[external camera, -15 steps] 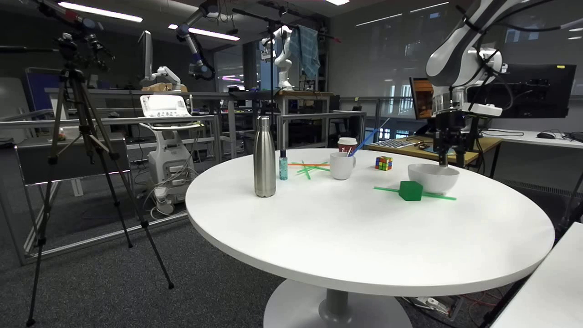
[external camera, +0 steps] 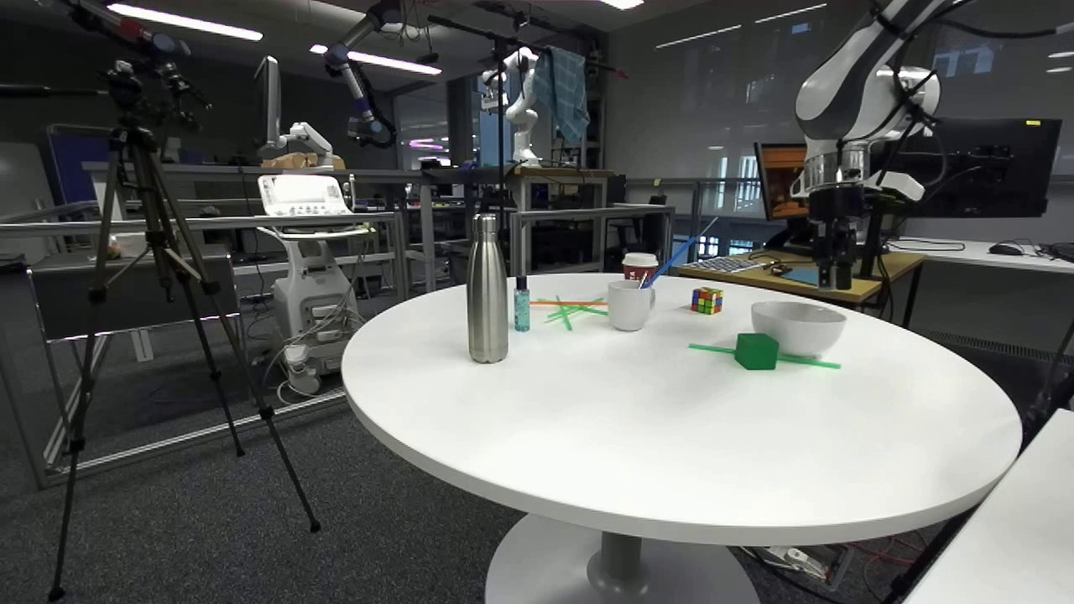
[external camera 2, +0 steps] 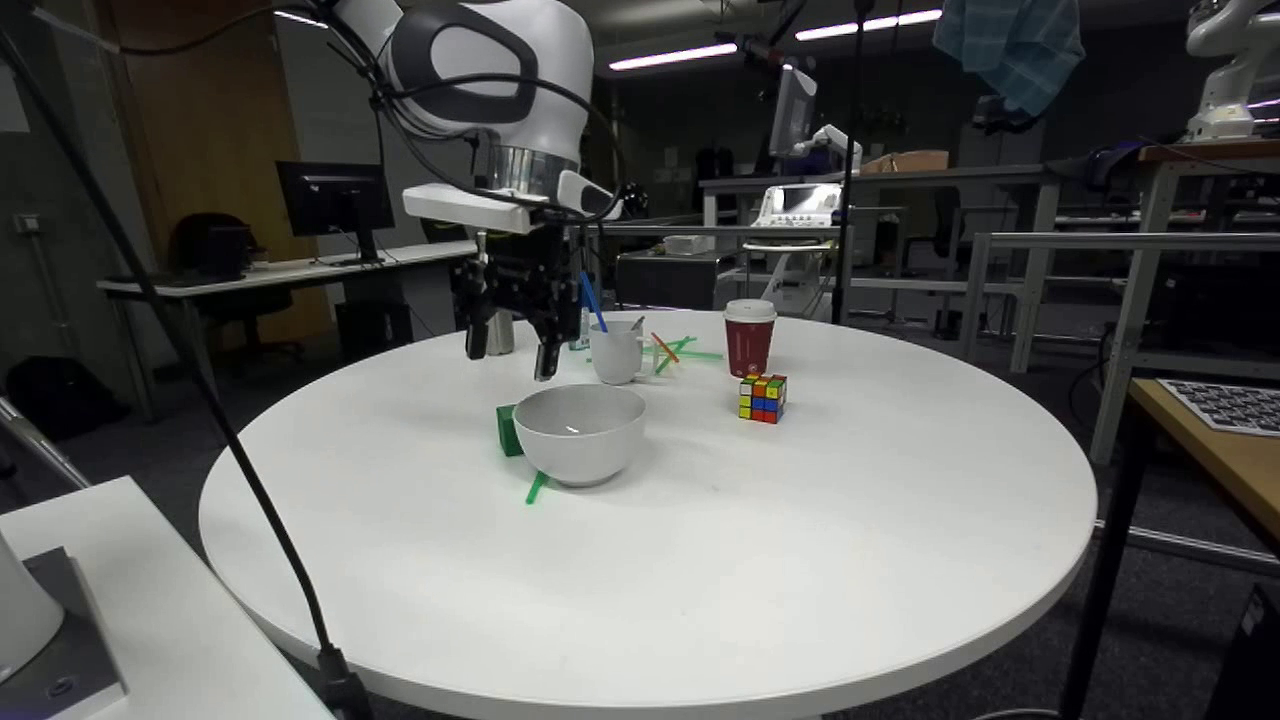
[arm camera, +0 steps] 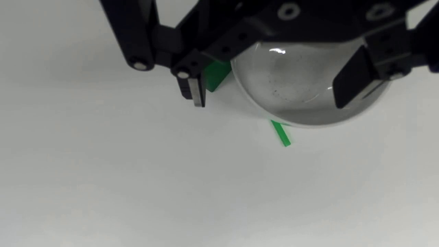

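Observation:
A white bowl [external camera 2: 579, 450] stands on the round table, looking empty inside in the wrist view [arm camera: 296, 86]. Above it hangs my gripper [external camera 2: 513, 360], its two fingers spread apart with nothing between them. A green block [external camera: 756, 351] rests right beside the bowl; in the wrist view only a corner of the block [arm camera: 216, 75] shows behind the left finger. Green strips lie flat on the table by the bowl and block, one strip end [arm camera: 281, 133] sticking out from under the bowl's rim as seen from above.
A Rubik's cube [external camera 2: 763, 398], a red paper cup [external camera 2: 749, 340] and a white mug [external camera: 629, 305] with a blue stick stand further off. Several green and orange strips lie near a small teal bottle [external camera: 521, 305]. A steel bottle [external camera: 488, 292] stands opposite. The table's front [external camera: 644, 453] is clear.
My gripper has risen from close over the bowl and turned somewhat. The bowl, block and strips stay where they were.

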